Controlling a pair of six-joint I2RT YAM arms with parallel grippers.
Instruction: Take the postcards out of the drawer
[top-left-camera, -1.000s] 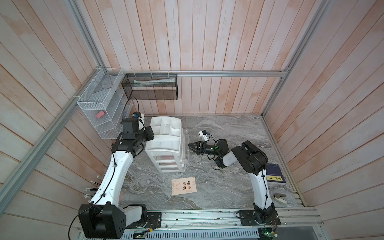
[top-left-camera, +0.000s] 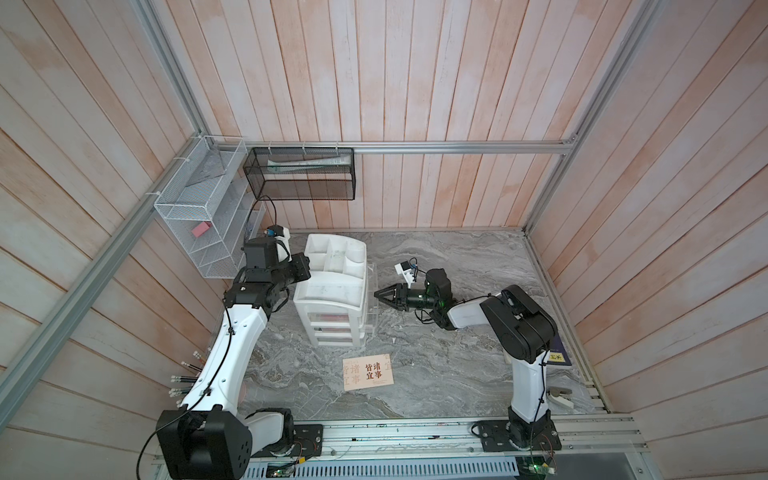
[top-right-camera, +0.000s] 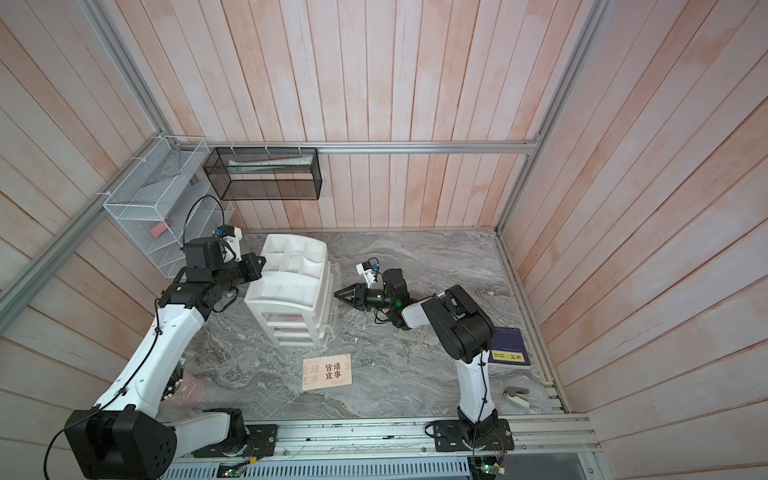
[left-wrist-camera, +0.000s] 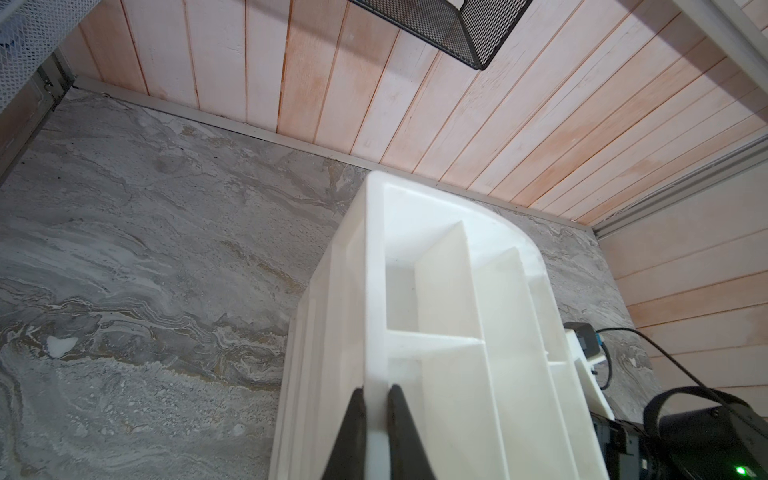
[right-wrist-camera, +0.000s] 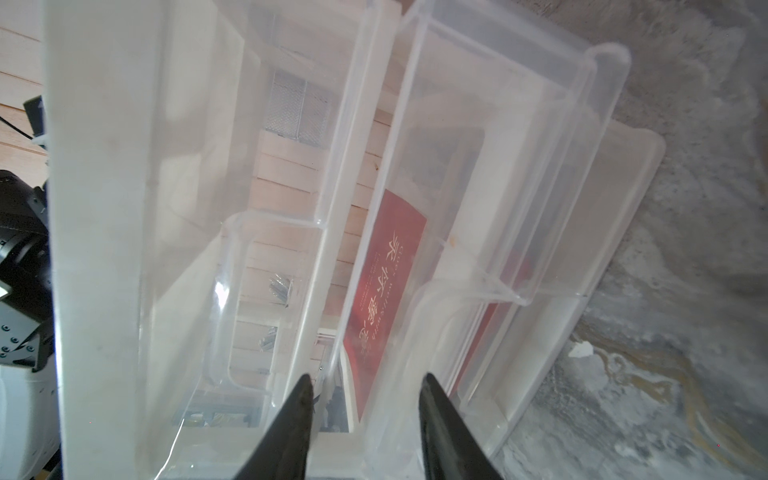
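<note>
The white drawer cabinet (top-left-camera: 333, 292) stands left of the table's middle. My left gripper is shut on its upper rim (left-wrist-camera: 374, 280). A clear drawer (right-wrist-camera: 496, 144) is partly pulled out on the right side. Through its plastic shows a red card or envelope (right-wrist-camera: 390, 264) with pale lettering; whether other cards lie beneath it is hidden. My right gripper is beside the drawers, its fingers (right-wrist-camera: 296, 432) apart. Drawer walls show behind the gap, and I cannot tell whether the fingers touch them. A beige postcard with dark characters (top-left-camera: 368, 372) lies in front of the cabinet.
White wire shelves (top-left-camera: 196, 200) and a black mesh basket (top-left-camera: 300, 188) hang at the back left. A dark blue book or folder (top-right-camera: 509, 345) lies at the far right. Table surface (top-left-camera: 472, 368) between the postcard and right arm is clear.
The cabinet and my left gripper have shifted slightly right. My right gripper has moved slightly left against the drawer side, while its elbow has swung right and toward the front.
</note>
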